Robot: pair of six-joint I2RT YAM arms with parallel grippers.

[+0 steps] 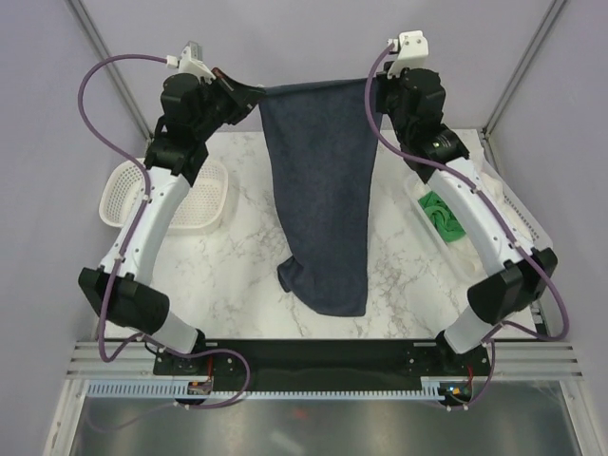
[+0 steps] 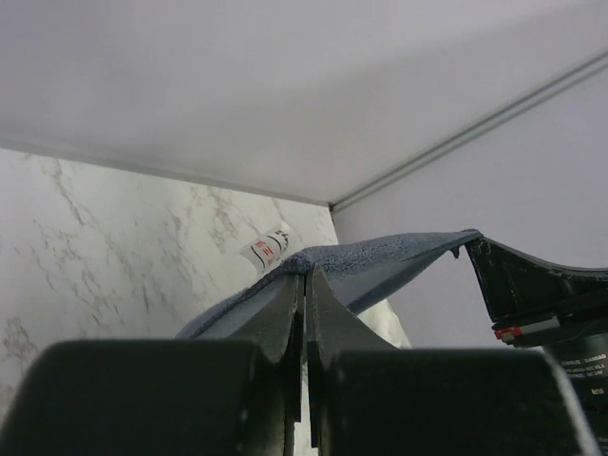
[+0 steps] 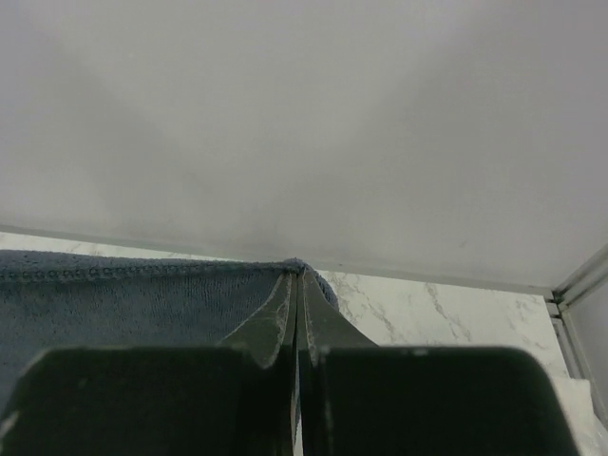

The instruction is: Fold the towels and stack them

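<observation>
A dark grey-blue towel [image 1: 320,190] hangs stretched between both grippers over the table, its lower part lying on the marble with a small corner turned out at the left. My left gripper is shut on one top corner, and my right gripper is shut on the other, in the top view at the back of the table.
A white basket [image 1: 209,218] stands at the left. At the right a bin [image 1: 446,256] holds a green cloth [image 1: 440,217] and white cloths. A small white tag with red print [image 2: 266,249] is on the towel near my left gripper. The front middle is clear around the towel.
</observation>
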